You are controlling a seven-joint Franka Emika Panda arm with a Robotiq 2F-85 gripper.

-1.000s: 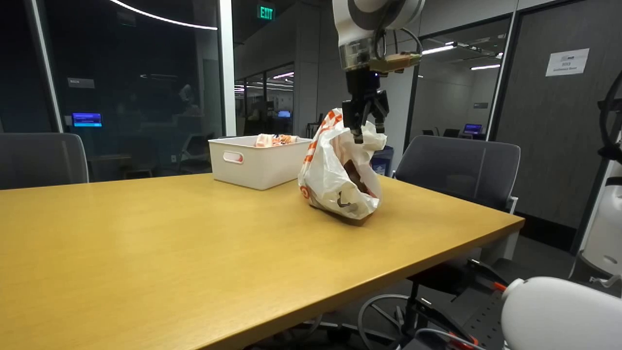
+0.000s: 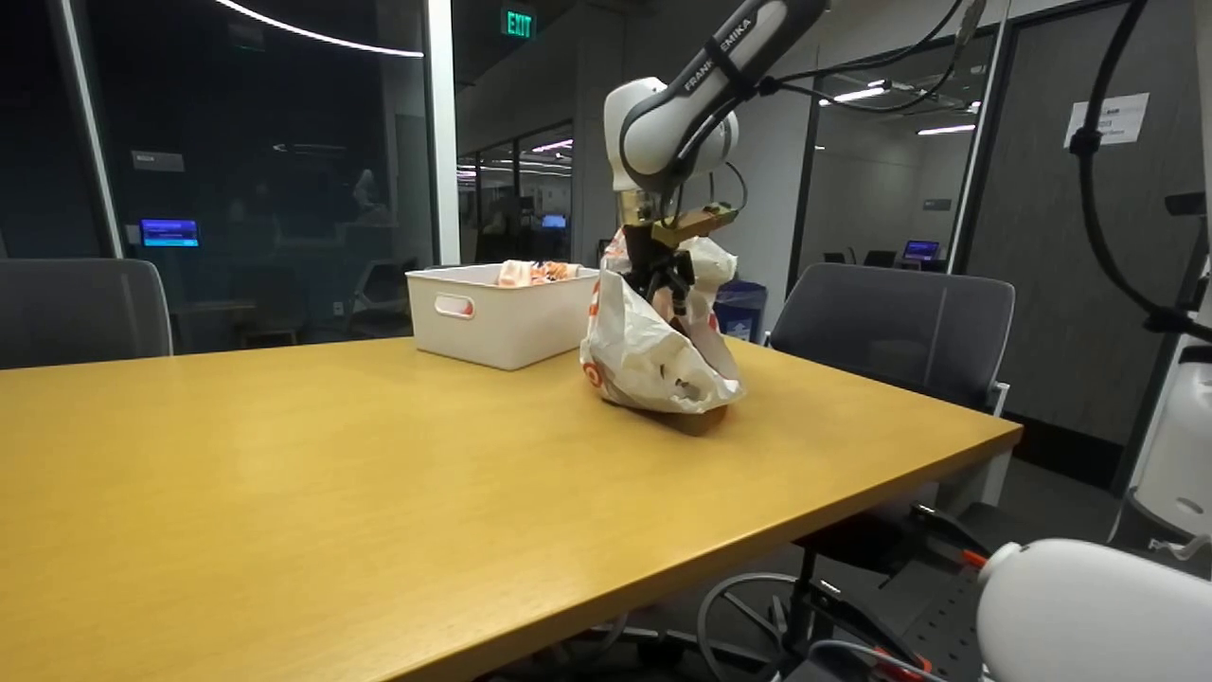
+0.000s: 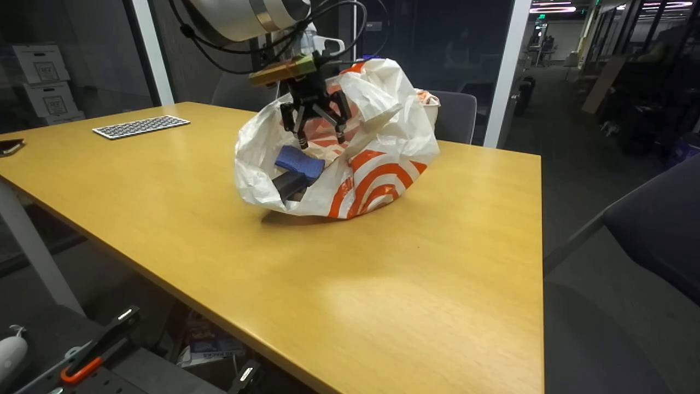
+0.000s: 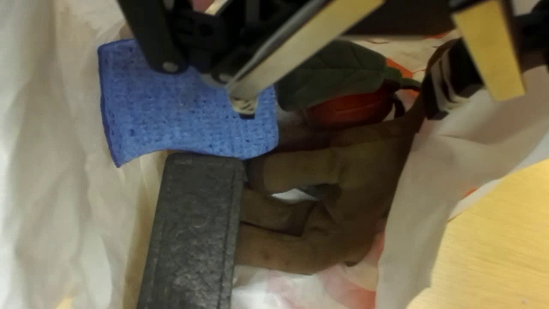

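A white plastic bag [image 3: 400, 125] with red ring markings stands on the table, its mouth gaping. My gripper [image 3: 321, 139] is open inside that mouth, above the contents, with nothing held. Inside lie a blue sponge [image 4: 190, 113], a dark grey block [image 4: 193, 231], a brown object with loops [image 4: 355, 175] and a red-orange item [image 4: 352, 109] with a green leaf. In the wrist view one fingertip [image 4: 244, 105] appears over the sponge's right part, and the other finger is beyond the red item, near the bag wall. Whether either touches anything is unclear.
A white bin [image 2: 500, 318] with a patterned cloth in it stands beside the bag. A keyboard [image 3: 141, 127] lies on the far part of the table [image 2: 284, 500]. Wide bare tabletop surrounds the bag.
From above the bag, my gripper has come down and to the left in exterior view 1, into the bag's mouth. The bag's upper part has spread and sagged.
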